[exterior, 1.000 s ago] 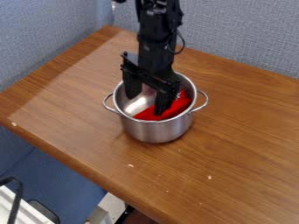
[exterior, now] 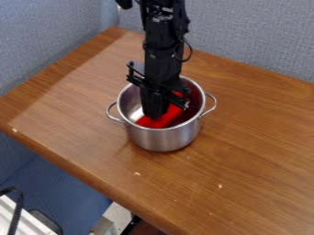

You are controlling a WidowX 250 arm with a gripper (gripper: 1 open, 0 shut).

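My black gripper (exterior: 157, 99) reaches down into a steel pot (exterior: 163, 139) with two handles, standing on the wooden table. A red object (exterior: 167, 117) lies inside the pot, partly hidden behind the gripper. The fingertips are dark and overlap the red object, so whether they touch it or how they stand is unclear.
Bare tabletop (exterior: 245, 174) surrounds the pot, with free room to the left and right. Grey padded walls stand behind and to the left. Cables hang at the lower left corner, off the table.
The gripper has shifted and turned inside the pot, its fingers now nearer the middle over the red object, covering more of it.
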